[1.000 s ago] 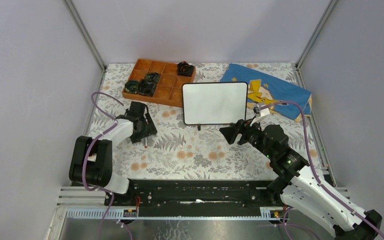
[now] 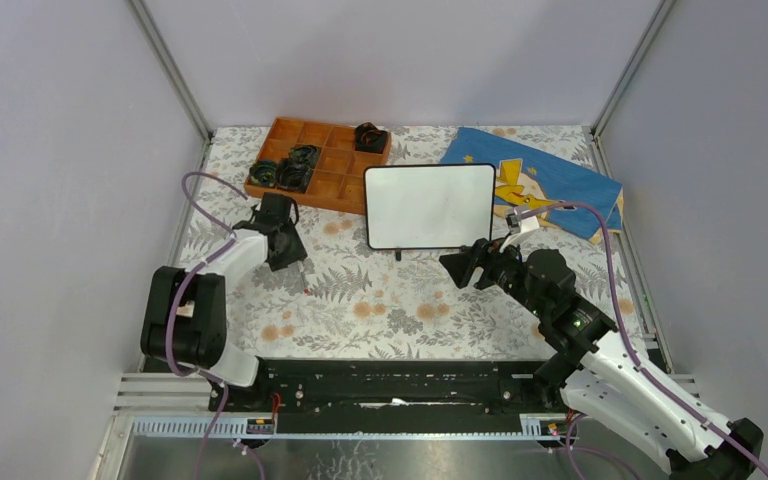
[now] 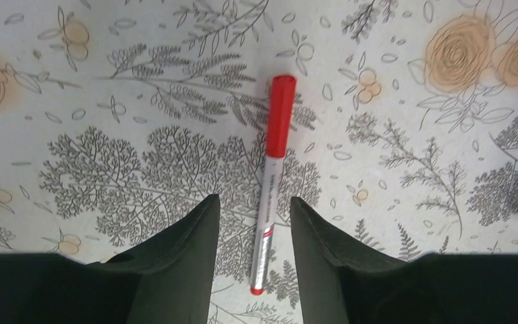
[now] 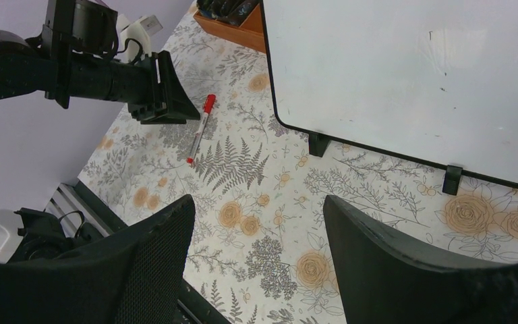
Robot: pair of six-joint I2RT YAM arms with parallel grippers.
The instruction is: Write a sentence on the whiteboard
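The red-capped marker (image 3: 270,182) lies on the patterned cloth in the left wrist view, its red cap (image 3: 281,111) farthest from me. Around the line of its white barrel, my left gripper is open, with a gap on both sides and the fingers touching nothing. The right wrist view shows the same marker (image 4: 201,131) flat on the cloth, just beside the left fingers (image 4: 172,88). Upright and framed in black, the whiteboard (image 2: 430,206) stands at the middle back, with no writing on it. My right gripper is open and empty in front of the board.
Behind the left arm sits an orange compartment tray (image 2: 335,165) holding dark coiled items. A blue cloth with a yellow figure (image 2: 565,185) lies at the back right. Small black feet (image 4: 318,144) jut out under the board. The middle front of the table is clear.
My left gripper has drawn back toward the tray, uncovering more of the marker. The marker's near end has swung to the right. Right arm and board are unmoved.
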